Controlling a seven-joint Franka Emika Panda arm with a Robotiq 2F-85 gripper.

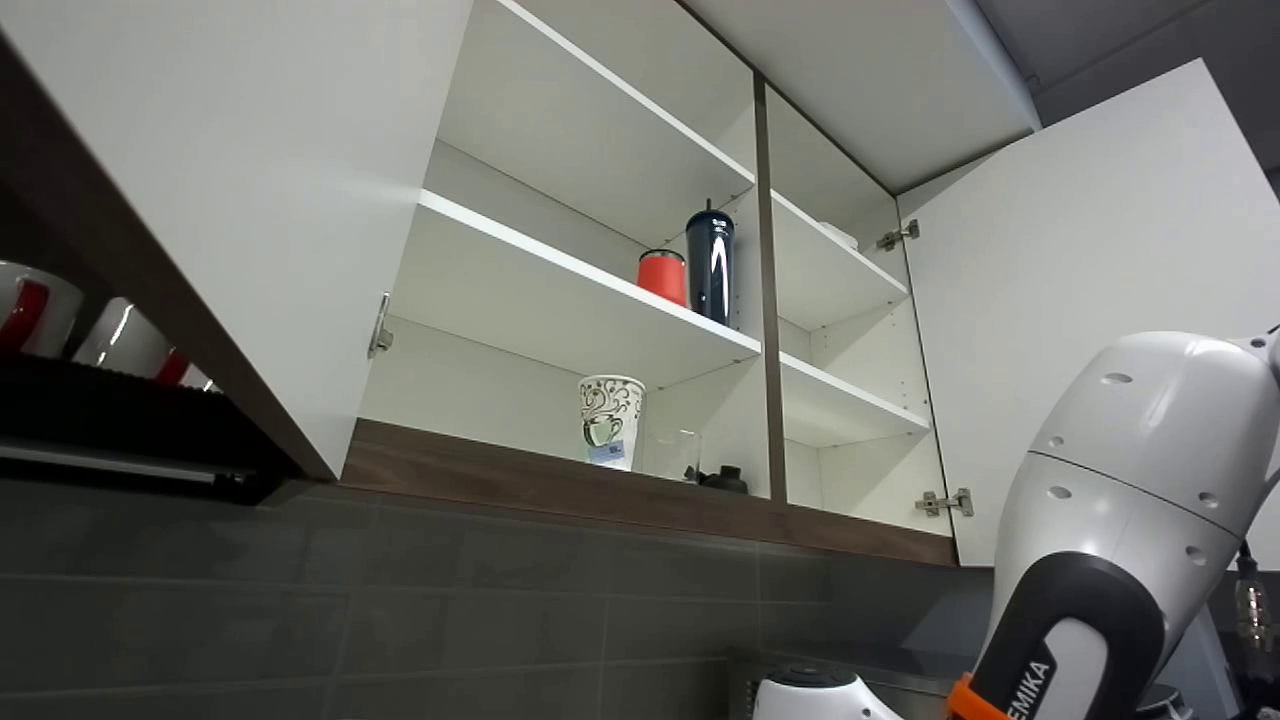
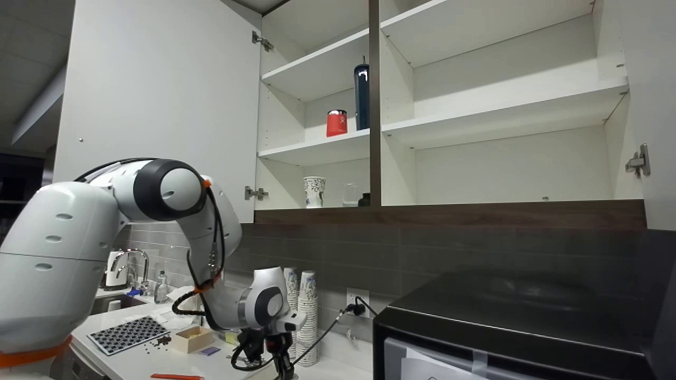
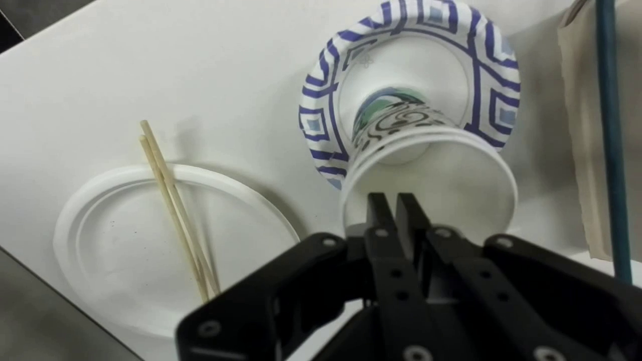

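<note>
In the wrist view my gripper is shut on a patterned paper cup (image 3: 397, 123), with its fingertips at the near side of the cup's open mouth. The exact pinch on the wall is hidden by the fingers. The cup's mouth faces the camera, and its base lies in line with a blue-and-white paper plate (image 3: 331, 108); whether they touch cannot be told. To the left, two wooden chopsticks (image 3: 177, 207) lie across a plain white plate (image 3: 90, 252). In the second exterior view the hand is low over the counter, partly cut off.
Tall stacks of paper cups (image 2: 308, 316) stand right behind the hand, with a black appliance (image 2: 507, 316) to the right. Above, the open cabinet holds another paper cup (image 1: 612, 420), a red tumbler (image 1: 662, 276) and a dark bottle (image 1: 710, 264). Shelf space left of them is bare.
</note>
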